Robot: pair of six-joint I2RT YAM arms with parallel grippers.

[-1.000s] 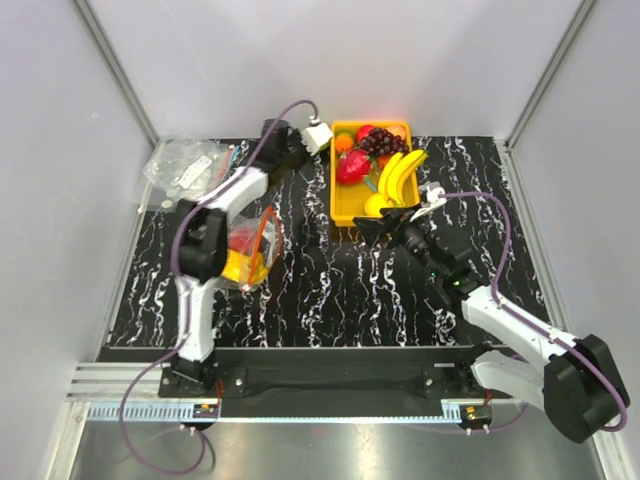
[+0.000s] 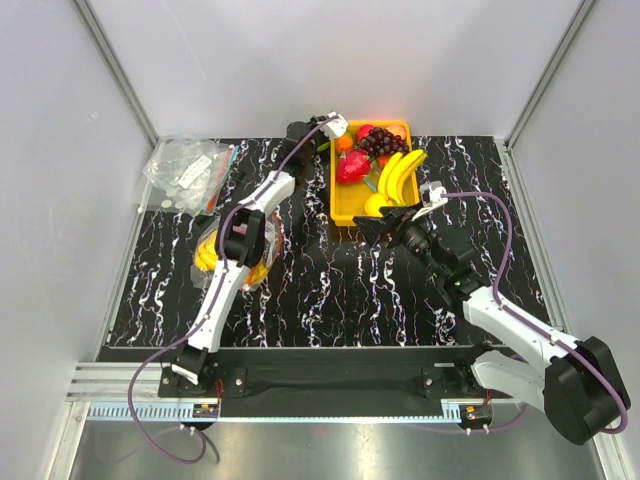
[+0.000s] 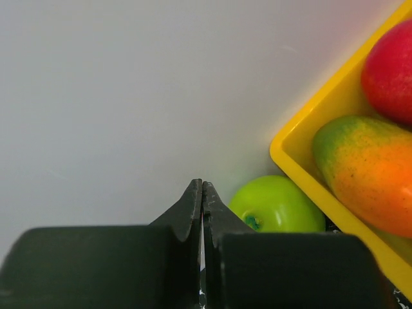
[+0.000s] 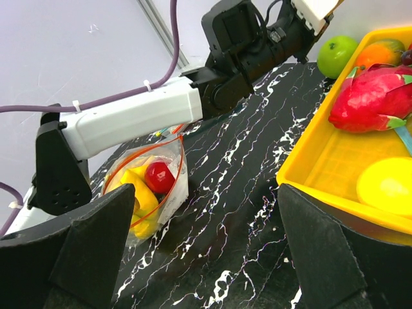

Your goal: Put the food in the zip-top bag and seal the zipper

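A yellow bin holds fruit: grapes, bananas, a dragon fruit and a mango. A green apple lies just outside the bin's back-left corner; my left gripper is shut beside it, nothing visible between its fingers. An open zip top bag with yellow and red food inside stands on the table at left, partly under the left arm. My right gripper stands open at the bin's front edge.
Flat clear bags lie at the back left. The black marble table is clear in the front middle. The back wall is close behind the apple and bin.
My left gripper has shifted right toward the bin's back-left corner, now covering much of the apple in the top view. The right arm has not moved.
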